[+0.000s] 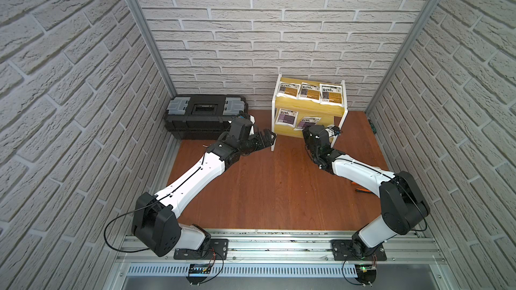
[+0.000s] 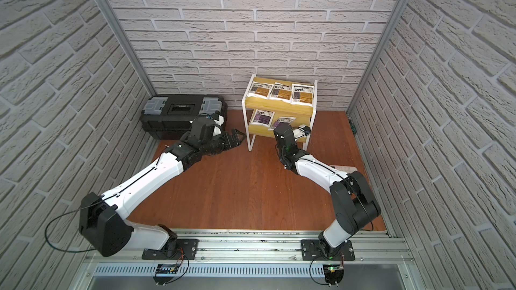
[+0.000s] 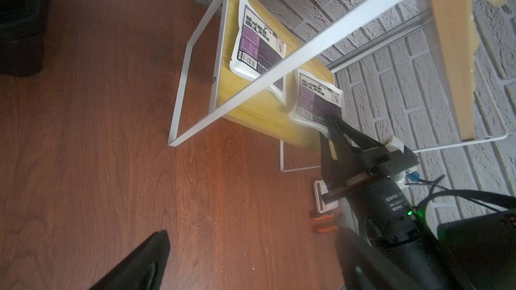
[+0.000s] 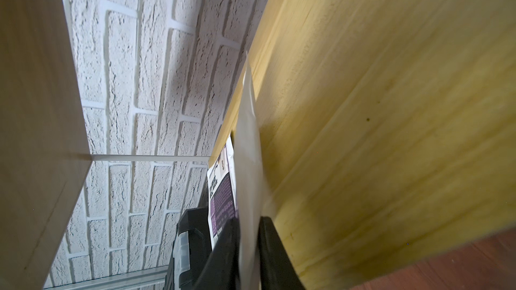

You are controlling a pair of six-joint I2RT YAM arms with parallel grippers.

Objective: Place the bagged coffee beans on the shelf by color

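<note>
On the shelf's lower board [image 3: 268, 107], a purple-labelled coffee bag [image 1: 286, 117] lies at the left. Just right of it is a second purple bag [image 3: 317, 96], tilted, its far end over the board. My right gripper is part open around this bag's near edge; the pale bag edge runs between its fingers. How much of the bag rests on the board cannot be told. Three orange-labelled bags [image 1: 309, 91] sit side by side on the upper board. My left gripper stands open and empty, left of the shelf, its fingers wide apart.
White shelf posts [image 1: 273, 120] stand on both sides, close to my grippers. The upper board [image 4: 37, 129] hangs over the right gripper. A black toolbox [image 1: 205, 115] is at the back left. The front of the wooden table [image 1: 268, 198] is clear.
</note>
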